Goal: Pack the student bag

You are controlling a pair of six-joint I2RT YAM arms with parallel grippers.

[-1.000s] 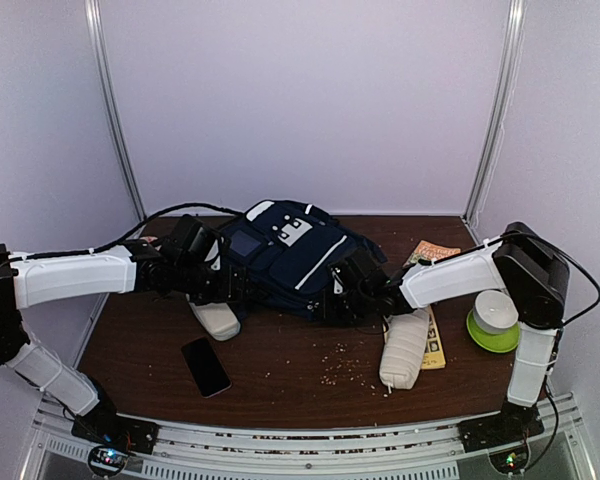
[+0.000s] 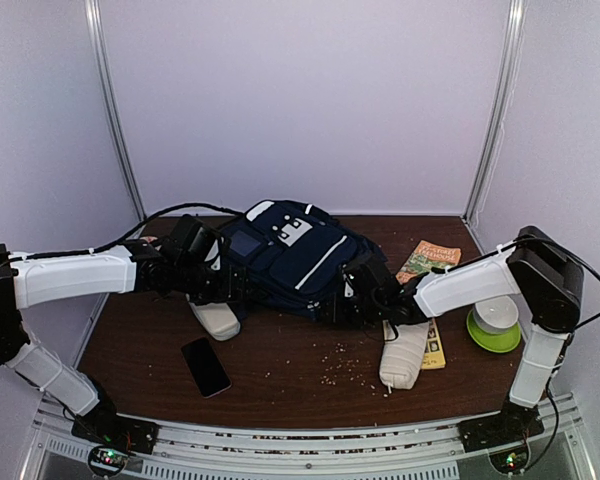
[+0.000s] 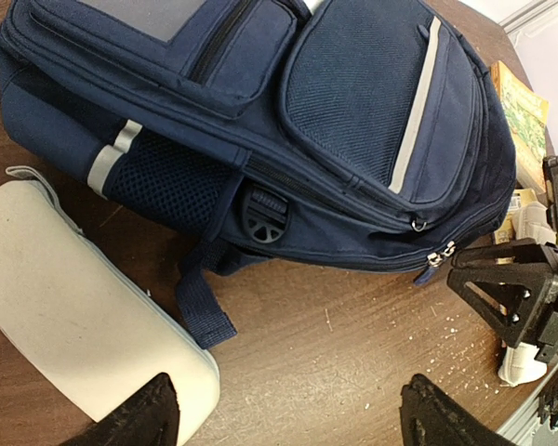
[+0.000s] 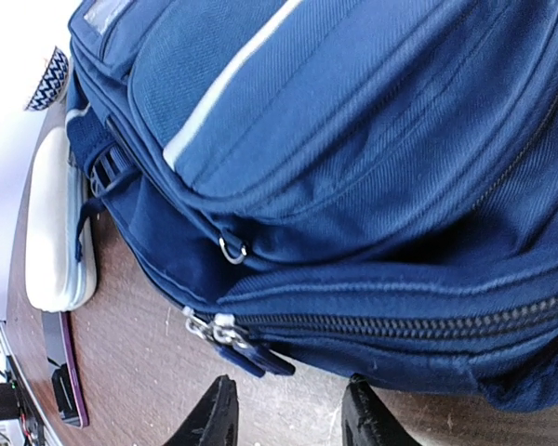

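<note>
A navy backpack (image 2: 295,255) lies on its back at the table's rear, its front pockets facing up. Its bottom-edge zipper pulls (image 4: 214,327) hang together just ahead of my right gripper, which is open with nothing between its fingers. My left gripper is spread at the bag's left side, over bare table, and holds nothing. Close to its left finger lies a cream pencil case (image 3: 84,297). The main compartment's inside is hidden.
A black phone (image 2: 206,367) lies front left. On the right are a white quilted pouch (image 2: 404,358), books (image 2: 430,258) and a white bowl (image 2: 496,314) on a green plate (image 2: 494,341). Crumbs (image 2: 345,366) dot the front middle.
Over the last second my right gripper shifted a little to the right. The left arm and the bag look unmoved.
</note>
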